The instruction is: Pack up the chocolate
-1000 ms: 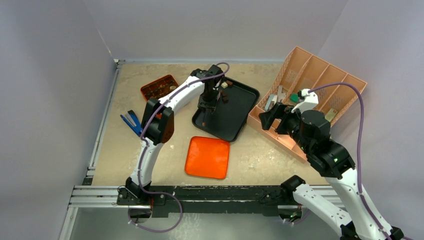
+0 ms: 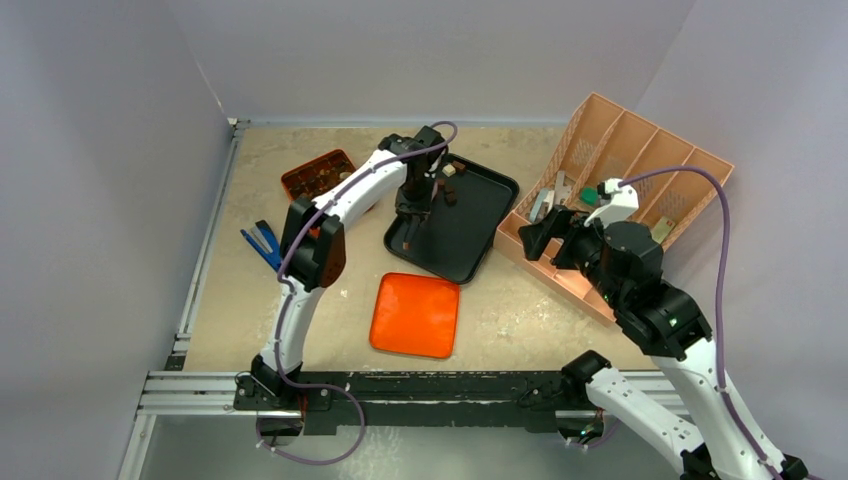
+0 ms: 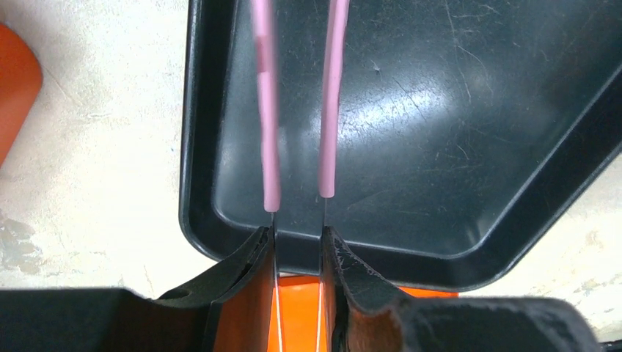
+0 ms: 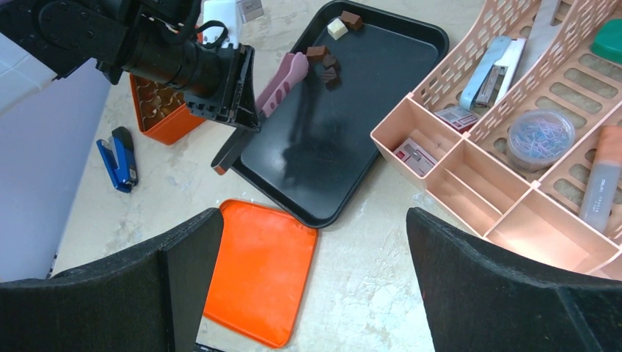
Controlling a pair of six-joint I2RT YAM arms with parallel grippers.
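Note:
Brown chocolate pieces (image 4: pixel 330 76) and a white piece (image 4: pixel 337 29) lie toward the back of the black tray (image 2: pixel 455 235). My left gripper is over that tray with pink-tipped tongs between its fingers; in the right wrist view the pink ends reach near the chocolates. The left fingers look partly apart. A compartmented box (image 4: pixel 158 103) stands left of the tray, partly hidden by the left arm. My right gripper hangs open with nothing between its fingers, near the pink organizer.
An empty orange tray (image 2: pixel 414 314) lies in front of the black tray. A blue stapler (image 4: pixel 119 161) lies at left. The pink organizer (image 2: pixel 620 150) with stationery fills the right side. Bare table is clear around the orange tray.
My left wrist has shifted very slightly toward the back of the table. The right arm is unchanged.

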